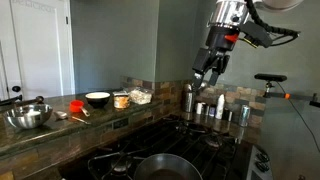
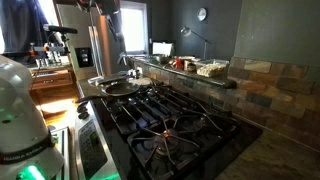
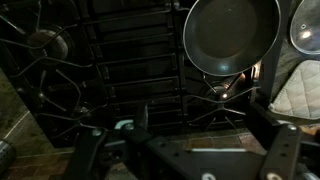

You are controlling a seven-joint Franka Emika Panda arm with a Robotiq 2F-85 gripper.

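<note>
My gripper (image 1: 207,76) hangs high above the black stovetop in the first exterior view, pointing down. Its fingers stand apart along the lower edge of the wrist view, with nothing between them. A dark round frying pan (image 3: 232,35) rests on the burner grates, well below the gripper and apart from it. The same pan (image 2: 121,86) sits at the far end of the stove in the second exterior view; only part of the pan (image 1: 167,168) shows at the bottom of the first.
Behind the stove, a counter holds a steel bowl (image 1: 28,118), a black bowl (image 1: 97,99), an orange-and-white container (image 1: 121,101) and other items. Several bottles (image 1: 220,107) stand in the corner. Near the pan lie a pale potholder (image 3: 298,92) and a lid (image 3: 308,28). Most grates (image 2: 165,132) are bare.
</note>
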